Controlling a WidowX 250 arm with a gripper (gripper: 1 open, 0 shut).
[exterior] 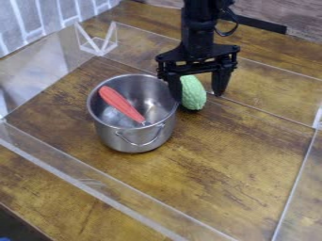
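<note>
My black gripper point(195, 73) hangs open just above a pale green, bumpy vegetable point(193, 95), which lies on the wooden table beside a steel pot point(137, 136); its fingers straddle the vegetable's upper end, which is partly hidden. The pot holds a long red object point(122, 106) leaning along its inside.
Clear acrylic panels or edges run along the left and right of the wooden table point(227, 188). A white object point(97, 42) stands at the back left. The front and right of the table are bare.
</note>
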